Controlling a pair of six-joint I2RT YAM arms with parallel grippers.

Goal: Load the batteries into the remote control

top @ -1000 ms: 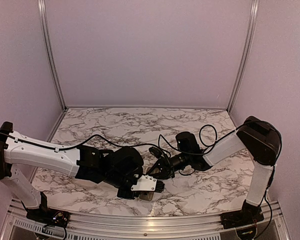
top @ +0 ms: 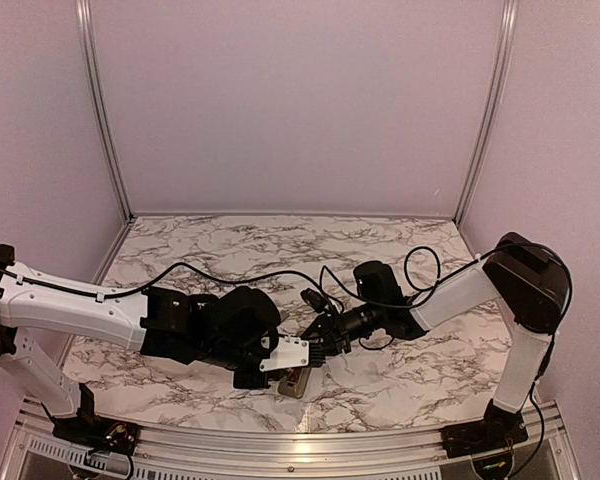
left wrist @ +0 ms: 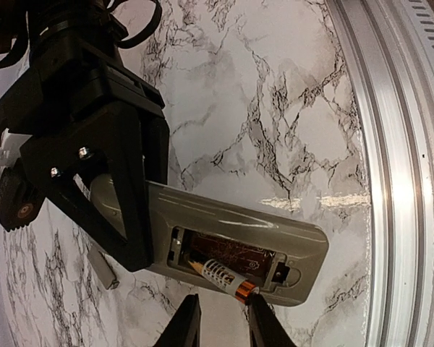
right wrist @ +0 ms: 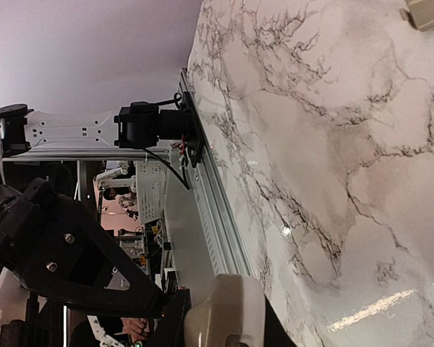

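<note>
The grey remote (left wrist: 307,260) has its battery compartment open, with an orange-and-silver battery (left wrist: 223,277) lying tilted across it, one end over the lower edge. My left gripper is shut just below that battery end; whether it touches it is unclear. My right gripper is shut on the remote's end, which fills the bottom of the right wrist view; in the left wrist view its black body covers the remote's left part. In the top view both grippers meet over the remote (top: 292,385) at the front middle.
A small grey piece (left wrist: 101,267), likely the battery cover, lies beside the remote. The metal rail (top: 290,440) runs along the table's front edge. The marble table (top: 180,400) is clear at back and sides.
The right arm has shifted very little.
</note>
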